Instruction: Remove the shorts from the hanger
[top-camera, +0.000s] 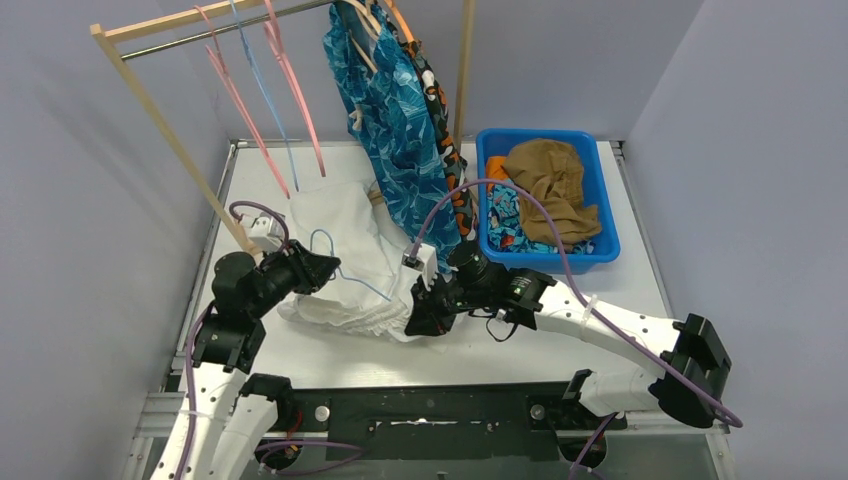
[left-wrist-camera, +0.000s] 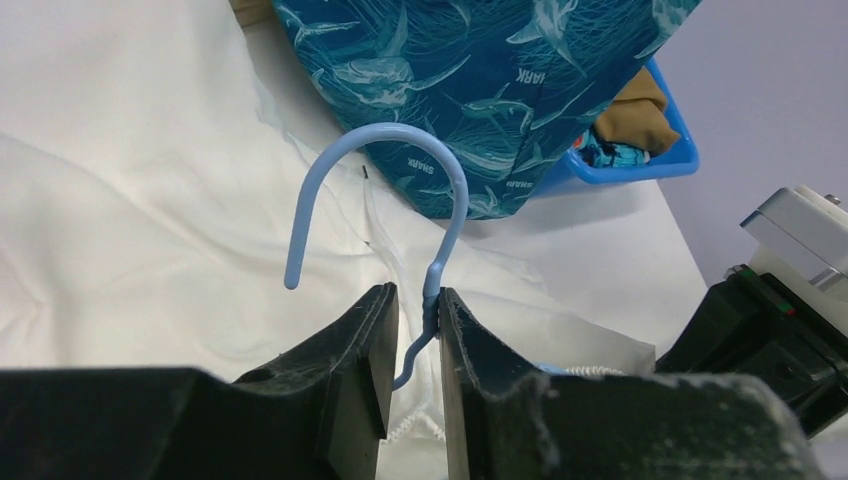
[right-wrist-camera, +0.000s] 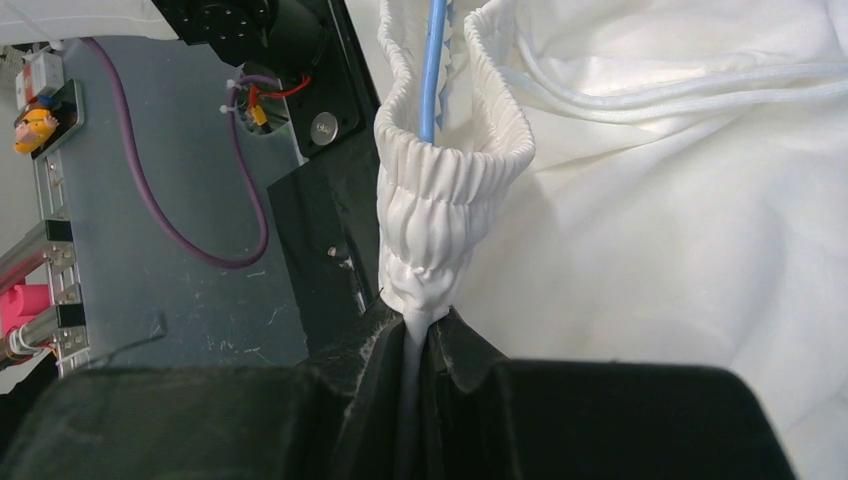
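White shorts (top-camera: 335, 215) with a gathered elastic waistband (right-wrist-camera: 440, 185) spread over the table below the rack. A blue hanger (top-camera: 363, 283) runs into the waistband, its hook (left-wrist-camera: 385, 130) standing free above the cloth. The left gripper has its fingers on either side of the hanger's neck; a gap shows on one side, so it is open around it, with the neck against the other finger. At the waistband's end, my right gripper is shut on bunched white fabric. Cloth hides the hanger's far arm.
Pink hangers (top-camera: 290, 85) hang from the rack's rail (top-camera: 220, 30). Blue patterned shorts (top-camera: 385, 120) hang close behind the white cloth. Right of them sits a blue bin (top-camera: 590, 255) with a brown garment (top-camera: 550, 190) inside. The table's front right is clear.
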